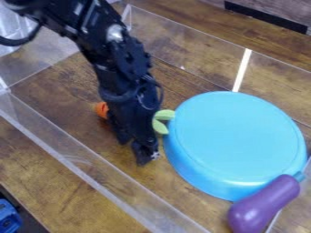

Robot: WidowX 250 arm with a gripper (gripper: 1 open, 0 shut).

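My black gripper (136, 146) is low over the wooden floor, left of a light blue round object (234, 141). An orange carrot-like toy (105, 111) shows partly behind the gripper, with its pale green top (163, 119) sticking out to the right beside the blue object. The gripper covers the middle of the toy; I cannot tell whether the fingers are open or shut on it.
A purple eggplant-like toy (260, 205) lies against the blue object's lower right. A clear plastic wall crosses the lower left, with a blue item (6, 218) beyond it. The wood at the upper right is clear.
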